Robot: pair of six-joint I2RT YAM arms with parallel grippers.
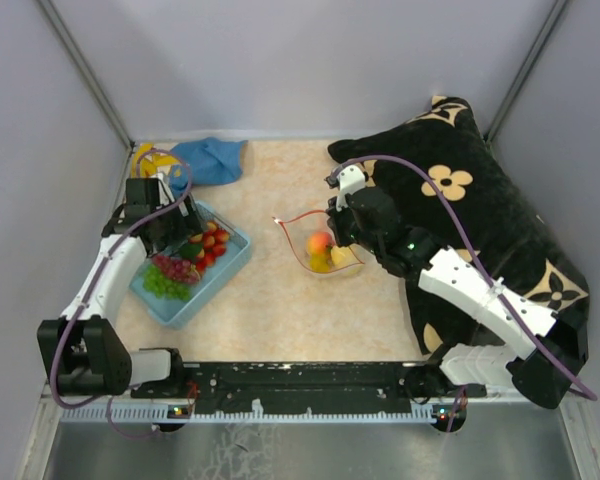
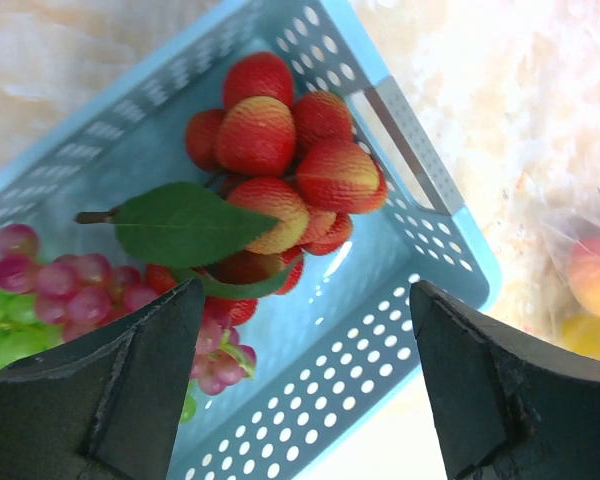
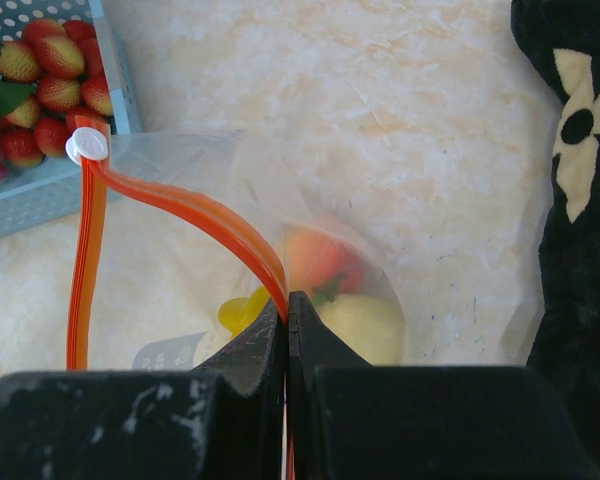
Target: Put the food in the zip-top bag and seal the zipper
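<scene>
A blue perforated basket [image 1: 215, 297] on the left holds strawberries [image 2: 255, 135], red grapes [image 2: 75, 290], green grapes [image 1: 163, 283] and leaves [image 2: 190, 225]. My left gripper hangs open above it, nothing between its fingers. At the center stands the clear zip bag [image 3: 190, 160] with an orange zipper [image 3: 205, 220], holding a red-orange fruit [image 3: 315, 260], a yellow item [image 3: 238, 313] and a pale rounded item [image 3: 360, 325]. My right gripper is shut on the bag's edge, at the orange zipper strip.
A blue cloth [image 1: 205, 160] with yellow items [image 1: 145, 162] lies at the back left. A dark flowered cushion [image 1: 450, 140] fills the right side. The table between basket and bag, and in front of the bag, is clear.
</scene>
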